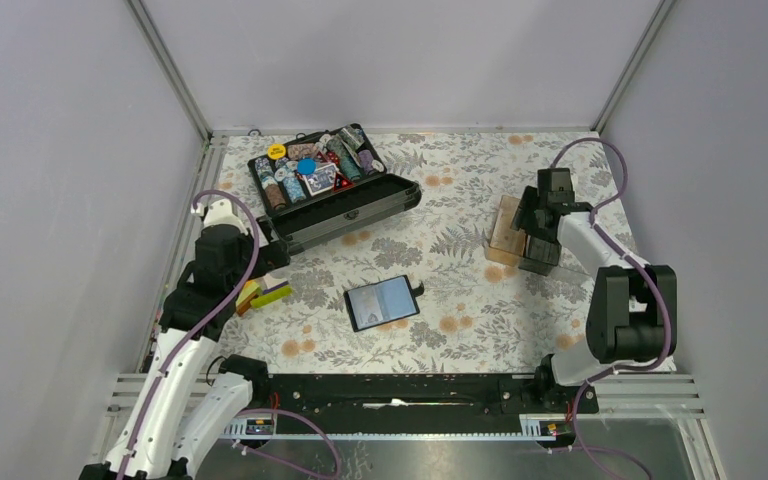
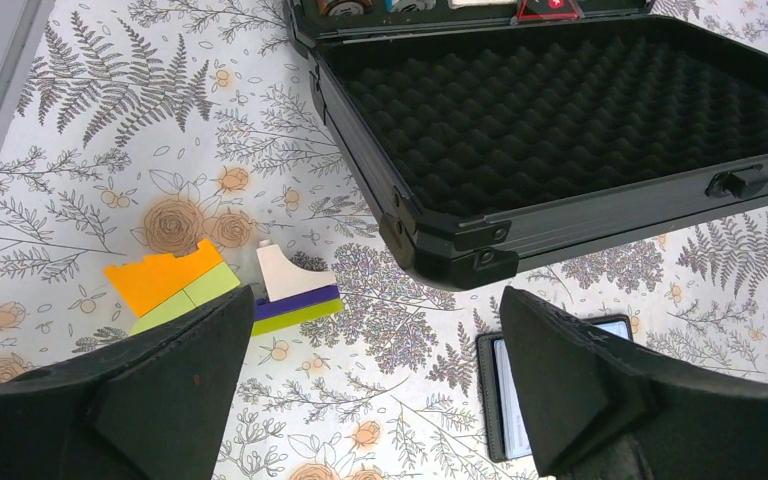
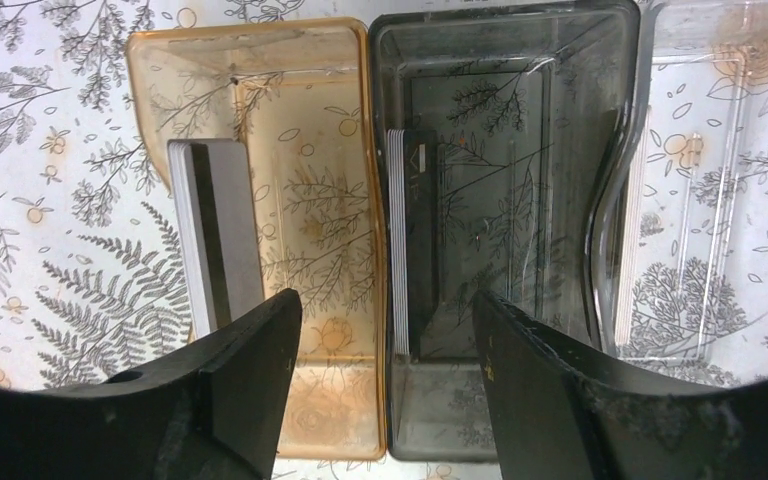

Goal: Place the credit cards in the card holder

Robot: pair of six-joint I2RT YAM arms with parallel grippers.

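Stacks of cards stand on edge in the plastic trays: white-edged cards (image 3: 210,230) in the amber tray (image 3: 325,400), dark cards (image 3: 415,240) in the smoky tray (image 3: 530,20), others at the clear tray's left. My right gripper is part open over the smoky and amber trays, nothing between its fingers. The card holder (image 1: 382,302), seemingly the open wallet-like item, lies front centre, partly seen in the left wrist view. My left gripper stands open and empty at the left, near colored pieces (image 2: 175,285).
An open black case (image 1: 340,215) with chips and cards fills the back left, its near corner close to my left gripper. The table (image 1: 450,180) is clear between the case and the trays.
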